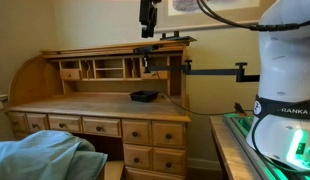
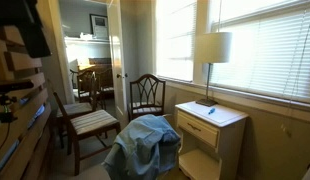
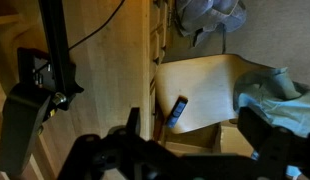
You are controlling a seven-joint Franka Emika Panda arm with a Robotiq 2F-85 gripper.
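High above the wooden desk, my gripper (image 1: 148, 18) hangs in the air at the top of exterior view 1. In the wrist view its dark fingers (image 3: 128, 128) are spread wide, so the gripper is open, with nothing held. Far below, a small dark object (image 3: 176, 111) with a bluish patch lies on a light wooden surface (image 3: 200, 80); I cannot tell what it is. Beside it spreads a pale blue-green cloth (image 3: 275, 95). A black tray (image 1: 143, 96) sits on the desk top (image 1: 85, 104).
A black bar (image 1: 210, 71) on a stand reaches across near the desk. Blue cloth (image 1: 45, 157) covers something at the lower left. Chairs (image 2: 147, 93), plus a white nightstand (image 2: 212, 128) bearing a lamp (image 2: 212, 50) and a small blue item (image 2: 212, 110), stand across the room.
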